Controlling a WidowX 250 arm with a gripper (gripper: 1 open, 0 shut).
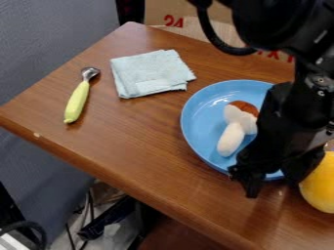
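Note:
My black gripper (253,176) hangs over the right part of a blue plate (202,118), low near its front rim; whether the gripper is open or shut is unclear. On the plate lies a white mushroom-like plush toy (232,133) with a brown round cap. A yellow object (317,192), partly hidden, is at the right edge, beside the gripper. Left of the plate are a folded light-blue cloth (151,72) and a scoop with a yellow-green handle (77,100).
The wooden table (131,137) has bare surface at the front left and middle. A cardboard box (177,13) stands behind it. Cables lie below the table at the lower left.

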